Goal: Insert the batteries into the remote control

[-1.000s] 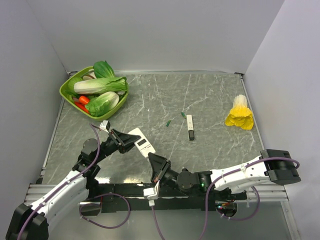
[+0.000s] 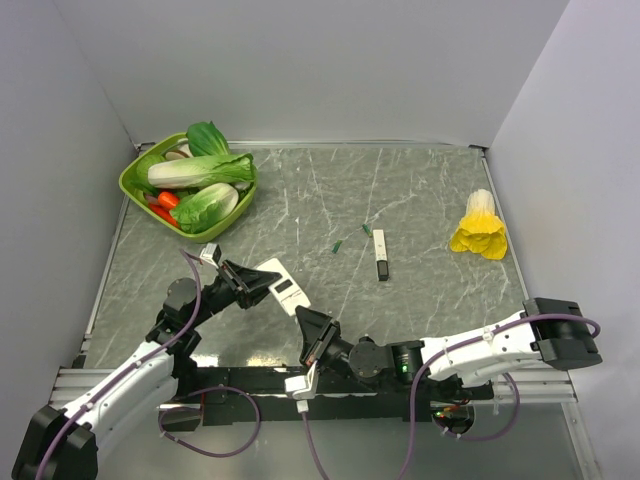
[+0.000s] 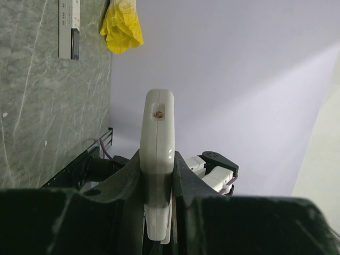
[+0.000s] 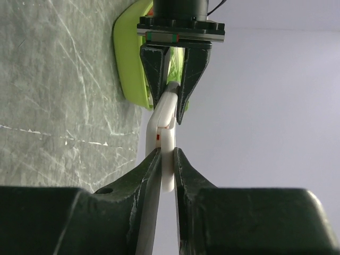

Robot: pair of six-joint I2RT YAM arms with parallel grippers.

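My left gripper (image 2: 262, 280) is shut on the white remote control (image 2: 287, 290), holding it up above the table. In the left wrist view the remote's narrow side (image 3: 156, 133) faces the camera. My right gripper has its fingers around the remote's near end, where a white strip lies between them; whether it grips tightly is hard to tell. Two small green batteries (image 2: 337, 246) (image 2: 367, 229) lie on the table, beside a slim white-and-black bar (image 2: 380, 255).
A green basket of vegetables (image 2: 136, 188) stands at the back left. A yellow cabbage-like item (image 2: 479, 236) lies at the right edge. The middle and back of the marble table (image 2: 310, 190) are mostly clear.
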